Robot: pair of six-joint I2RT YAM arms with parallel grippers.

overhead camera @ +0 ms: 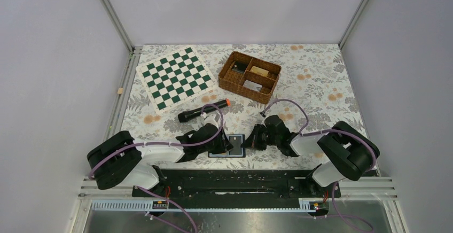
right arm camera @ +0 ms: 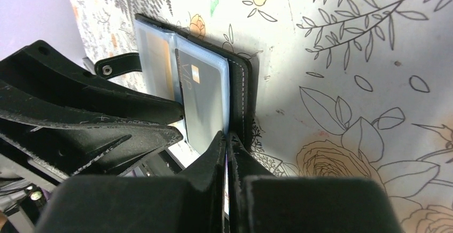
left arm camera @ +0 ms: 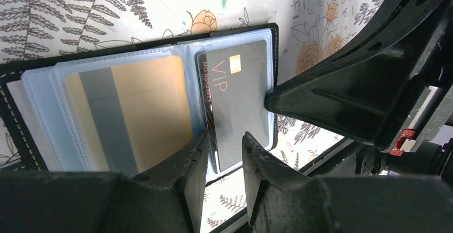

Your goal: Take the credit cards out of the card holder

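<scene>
An open black card holder (overhead camera: 235,155) with clear sleeves lies flat near the table's front edge. In the left wrist view, a grey VIP card (left arm camera: 243,105) sits in its right sleeve and a gold card (left arm camera: 149,105) with a grey stripe in its left one. My left gripper is over the grey card's inner side, its fingertips apart, with no card raised between them. At the holder's right edge, my right gripper has its fingers together against the clear sleeve's rim; whether thin film is pinched there cannot be made out.
Behind the arms lie a black microphone (overhead camera: 203,110) and a green-and-white checkered board (overhead camera: 176,78). A wicker basket (overhead camera: 243,88) with compartments stands at the back middle. Open tablecloth (overhead camera: 320,78) spreads on the right.
</scene>
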